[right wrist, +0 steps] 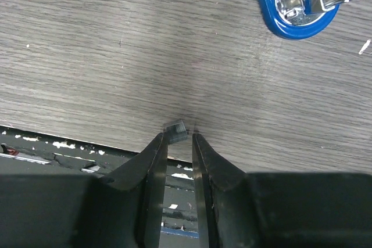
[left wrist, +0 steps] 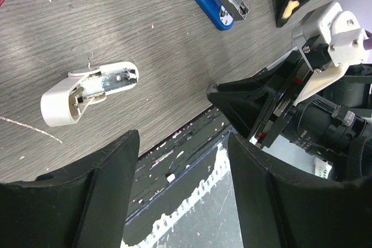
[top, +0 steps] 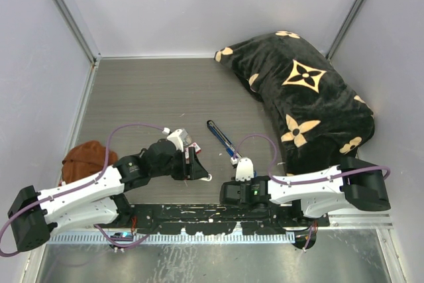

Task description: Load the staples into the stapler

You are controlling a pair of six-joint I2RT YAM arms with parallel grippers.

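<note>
The blue stapler lies with its metal magazine along the base; its end also shows at the top of the right wrist view (right wrist: 299, 10). A short grey strip of staples (right wrist: 176, 132) is at the fingertips of my right gripper. Those fingers are a narrow way apart, and whether they touch the strip is unclear. Seen from the left wrist, the right gripper is low by the table's front edge. My left gripper is open, nothing between its fingers, near a white stapler-like tool (left wrist: 87, 92).
A red-and-white box (top: 193, 148) sits behind the left gripper. The patterned black cushion (top: 301, 91) fills the right side, and a brown cloth (top: 86, 162) lies at the left. The table's back left (top: 152, 91) is bare.
</note>
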